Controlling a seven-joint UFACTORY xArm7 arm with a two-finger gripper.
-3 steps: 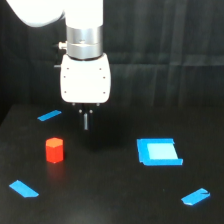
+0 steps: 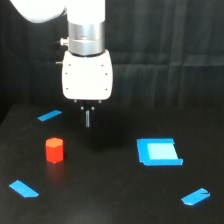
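A red block rests on the black table at the left of the camera view. My gripper hangs above and to the right of it, pointing down and apart from the block. Its fingers look like one thin dark shape from here, so how far apart they stand is unclear. Over to the right lies a pale square framed with blue tape.
Strips of blue tape lie on the table at the back left, front left and front right. A dark curtain hangs behind. Bare table separates the block from the taped square.
The gripper has shifted slightly to the right and a little higher. The red block and the taped square stay where they were.
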